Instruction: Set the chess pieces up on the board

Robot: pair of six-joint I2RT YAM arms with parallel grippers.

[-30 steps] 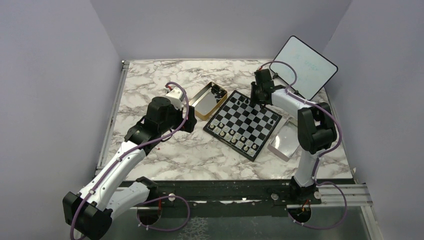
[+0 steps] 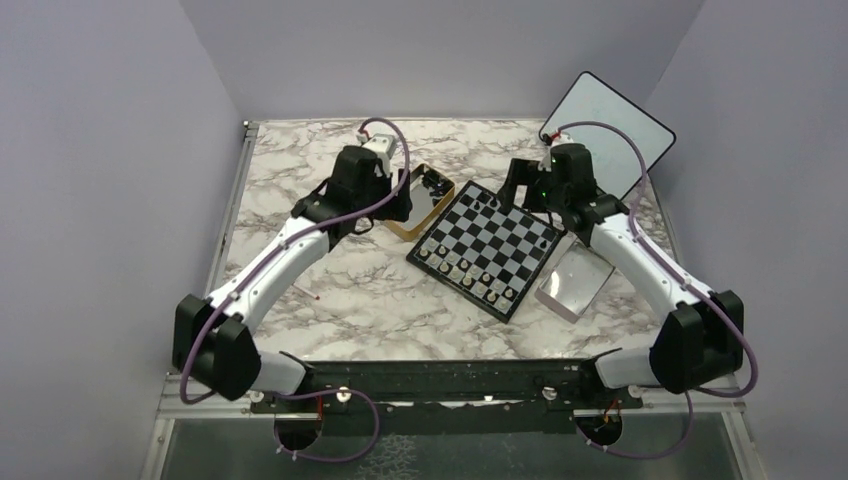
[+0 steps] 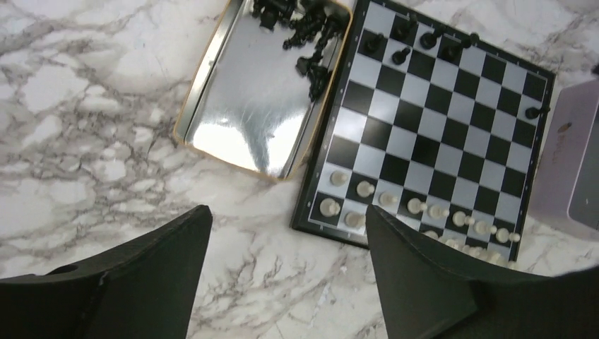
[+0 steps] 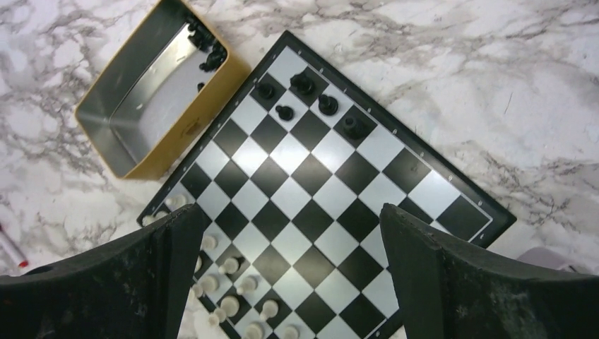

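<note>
The chessboard [image 2: 490,250] lies turned on the marble table. White pieces [image 3: 387,198] stand in two rows along its near edge. Several black pieces [image 4: 327,104] are grouped at one far corner, and a lone black piece [image 3: 533,112] stands by the edge near the grey box. Other black pieces [image 3: 308,28] lie in the gold-rimmed tray. My left gripper is open and empty, held above the tray's side in the top view. Above the board's far edge hangs my right gripper, also open with nothing between its fingers.
The gold-rimmed tray [image 2: 399,231] sits left of the board, and an empty grey box [image 2: 573,282] to its right. A whiteboard [image 2: 610,130] stands at the back right. A thin red-tipped pen [image 2: 306,292] lies on clear table at the left.
My left arm has moved back and right, closer to the tray. The right gripper has opened and drawn back to the right, up from the black pieces. The board has stayed put.
</note>
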